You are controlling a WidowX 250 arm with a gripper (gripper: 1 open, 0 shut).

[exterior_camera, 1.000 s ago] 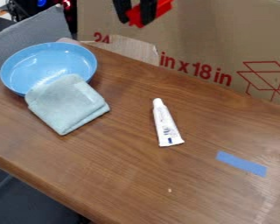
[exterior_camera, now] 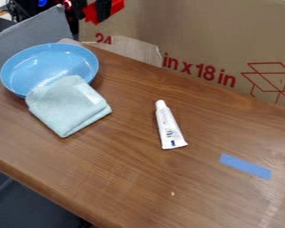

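At the top edge, left of centre, my dark gripper [exterior_camera: 83, 9] is shut on a red object [exterior_camera: 102, 9], both partly cut off by the frame. Below it to the left, a blue plate [exterior_camera: 47, 55] rests on the wooden table, with a folded pale cloth [exterior_camera: 68, 107] in front of it. A white tube [exterior_camera: 170, 125] lies near the middle of the table.
A cardboard box wall [exterior_camera: 192, 36] runs along the back. A grey padded surface [exterior_camera: 20, 37] is at the upper left. A blue tape strip [exterior_camera: 245, 166] is on the right. The front and centre-right of the table are mostly clear.
My gripper and the red object have moved left along the top of the view, from above the box wall toward the area behind the plate. The items on the table are unchanged.
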